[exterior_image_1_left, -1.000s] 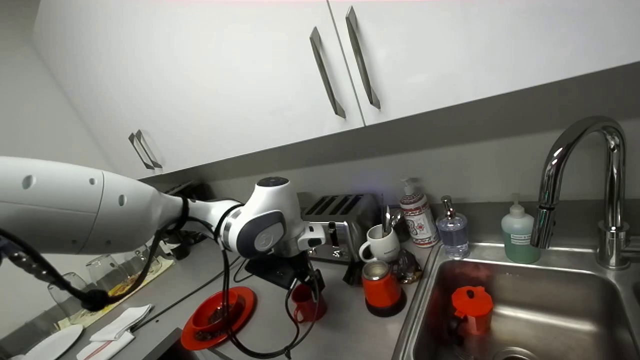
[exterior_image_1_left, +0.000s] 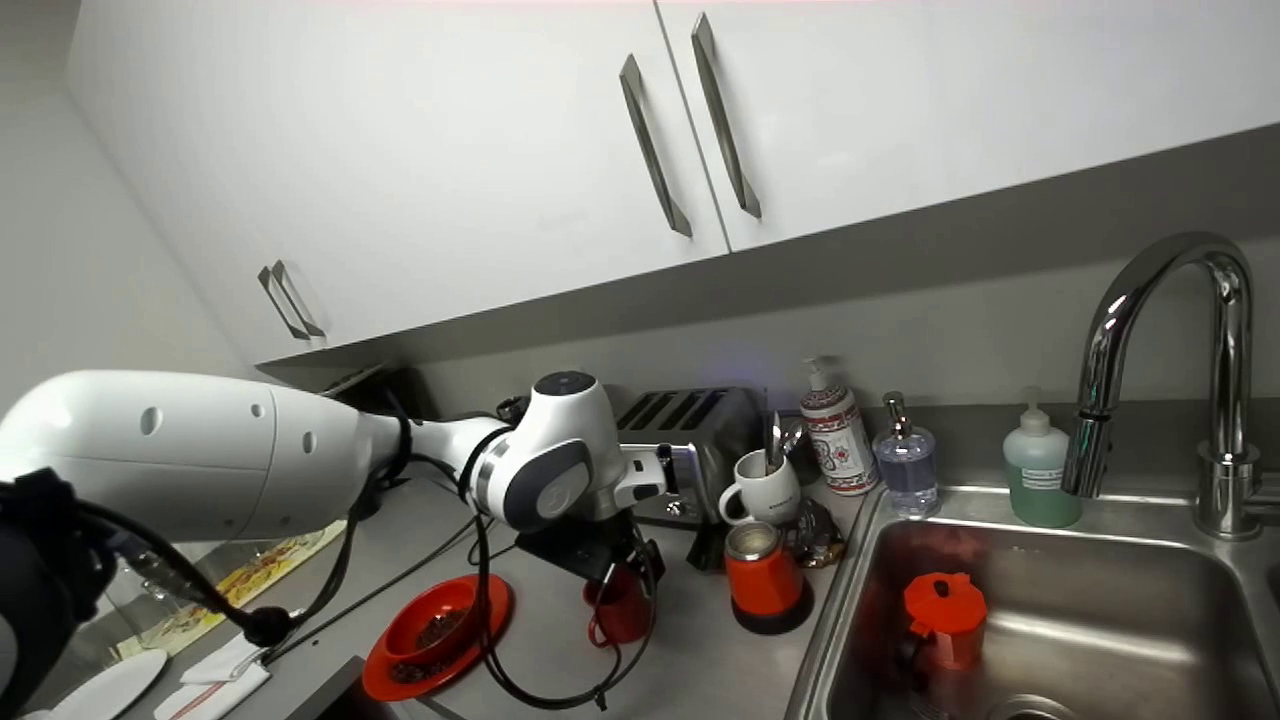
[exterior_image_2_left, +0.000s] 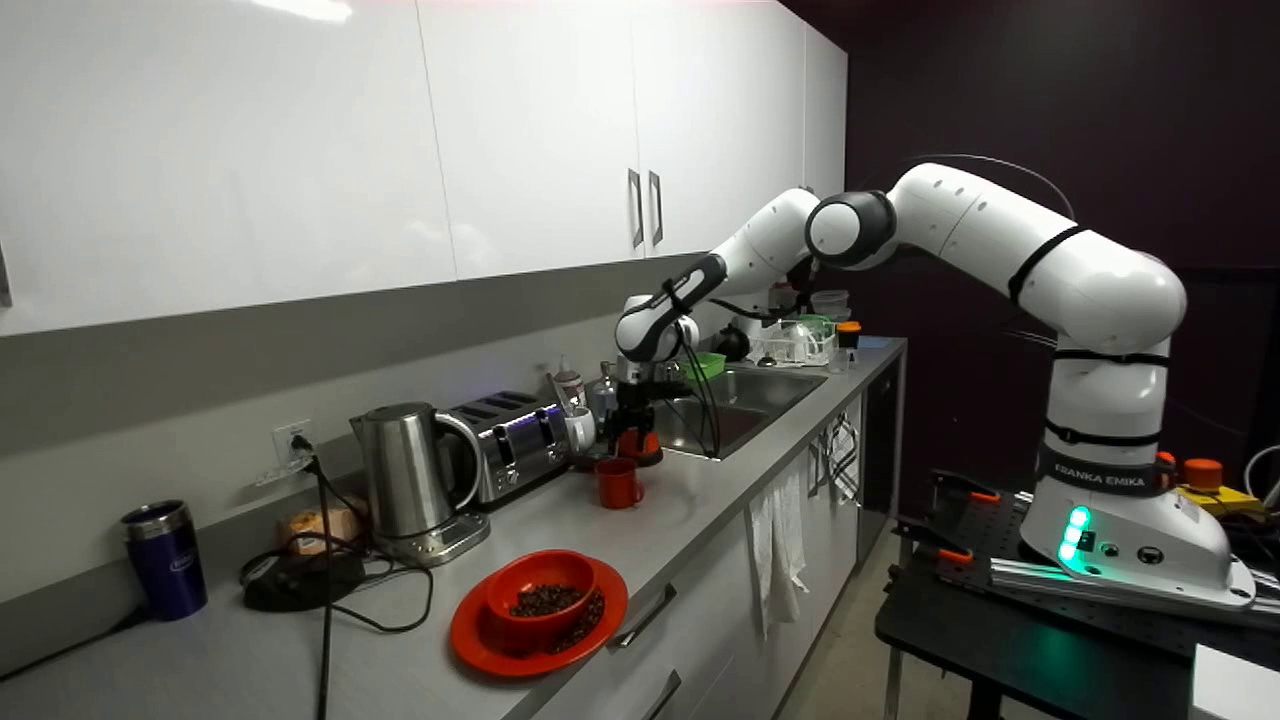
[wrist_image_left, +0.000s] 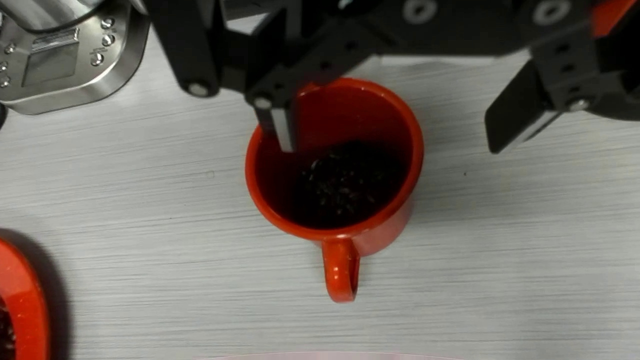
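Observation:
A red mug (wrist_image_left: 372, 235) stands upright on the grey counter, dark coffee-like grounds or beans (wrist_image_left: 342, 186) in its bottom and its handle towards the lower edge of the wrist view. Over it my gripper is open. One finger (wrist_image_left: 283, 127) appears over the inside of the mug near its left wall, while the other finger (wrist_image_left: 517, 114) is beyond its right side. Whether the left finger reaches below the rim is hard to tell. In exterior view 1 the hand hangs above the mug (exterior_image_1_left: 623, 614), its fingers partly hidden by cables.
A red pot base (exterior_image_1_left: 764, 584) stands between the mug and the sink (exterior_image_1_left: 1116, 600), which holds a red pot top (exterior_image_1_left: 948, 618). Behind are a toaster (exterior_image_1_left: 720, 438) and white mug (exterior_image_1_left: 768, 488). A red plate (exterior_image_2_left: 470, 634) bears a bowl (exterior_image_2_left: 524, 578) of beans.
In exterior view 1 my hand has shifted a little right and lower over the red mug. The upper arm has moved right and down. The mug stays in place.

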